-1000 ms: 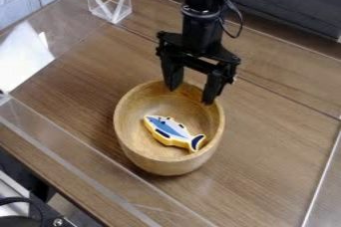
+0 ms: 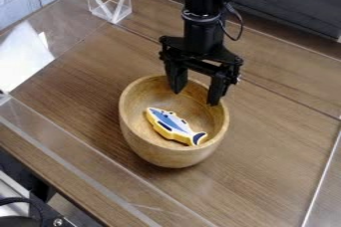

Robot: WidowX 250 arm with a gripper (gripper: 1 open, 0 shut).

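Note:
A round wooden bowl stands on the wooden table, holding a flat blue, white and yellow fish toy on its floor. The black gripper hangs over the back rim of the bowl, its two fingers spread open and pointing down, apart from the fish, with nothing seen between them.
Bare table lies to the right and left of the bowl. A clear angular object sits at the back left. A white sheet is at the left edge. A dark wall runs along the back.
The gripper has shifted slightly right and up-frame to down, staying open. The bowl and fish appear shifted very slightly, with little other difference.

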